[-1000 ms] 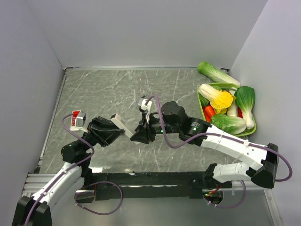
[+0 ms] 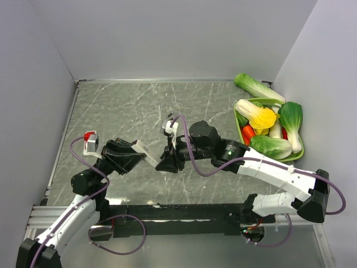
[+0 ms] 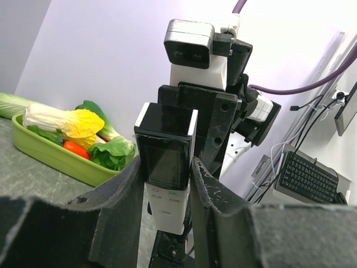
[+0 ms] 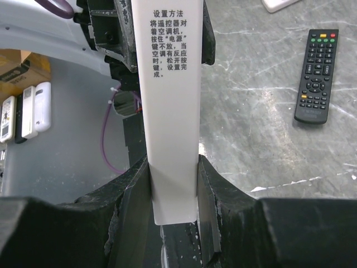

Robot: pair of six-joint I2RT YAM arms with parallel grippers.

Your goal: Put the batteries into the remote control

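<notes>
A white remote control (image 2: 146,152) is held in the air between my two grippers. My right gripper is shut on its lower part, a finger on each side. In the right wrist view the remote's printed back (image 4: 170,111) faces the camera. My left gripper has its fingers on both sides of the other end, where a dark screen (image 3: 164,159) shows in the left wrist view. Whether those fingers press on the remote or stand slightly apart from it, I cannot tell. No batteries are visible, and I see no open battery compartment.
A black remote (image 4: 316,76) lies on the grey marbled table (image 4: 245,128), and a white object (image 4: 277,3) is cut off beyond it. A green basket (image 2: 299,155) of vegetables stands at the right. The table's back middle is clear.
My left gripper has shifted slightly to the left in the top view and now covers more of the remote's upper end. The right arm has barely moved and keeps its hold.
</notes>
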